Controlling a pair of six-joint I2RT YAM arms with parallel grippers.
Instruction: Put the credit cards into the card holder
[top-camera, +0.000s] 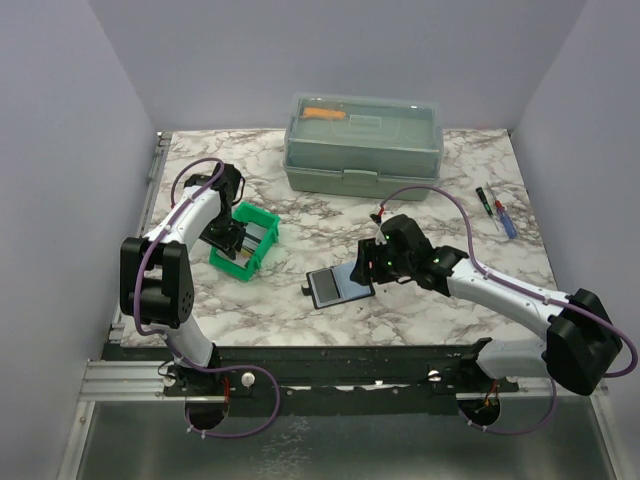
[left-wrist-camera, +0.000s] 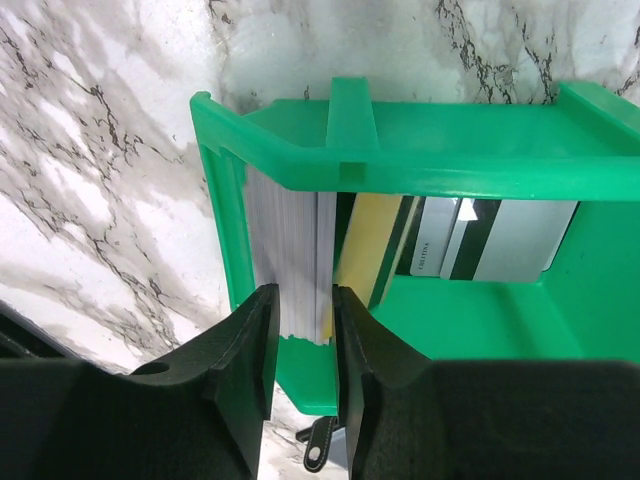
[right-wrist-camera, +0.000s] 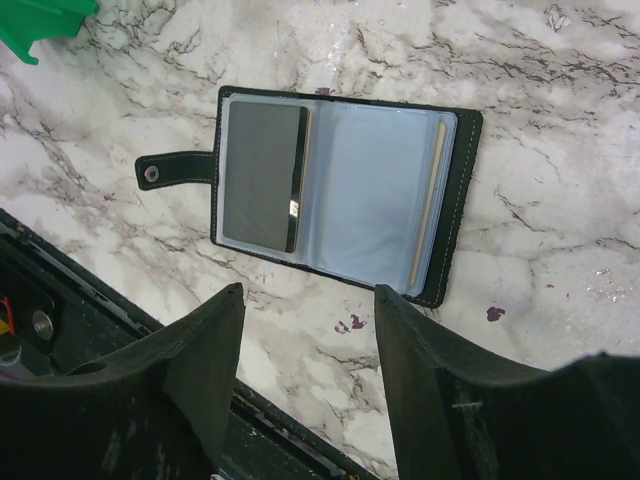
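A green bin (left-wrist-camera: 390, 175) at the left of the table has a stack of whitish cards (left-wrist-camera: 290, 240) standing at one end. Beside the stack, yellow and dark cards (left-wrist-camera: 368, 235) lean, and silver-and-black cards (left-wrist-camera: 500, 240) lie flatter. Fingertips of my left gripper straddle the near end of part of the white stack, fingers partly open; a firm hold does not show. The card holder (right-wrist-camera: 365, 190) lies opened flat at the table's middle, a dark grey panel or card (right-wrist-camera: 262, 175) in its left sleeve. My right gripper is open and empty near it.
A large lidded box (top-camera: 362, 145) stands at the back. Pens or tools (top-camera: 500, 212) lie at the far right. Bare marble shows between the green bin and the card holder, and behind the holder.
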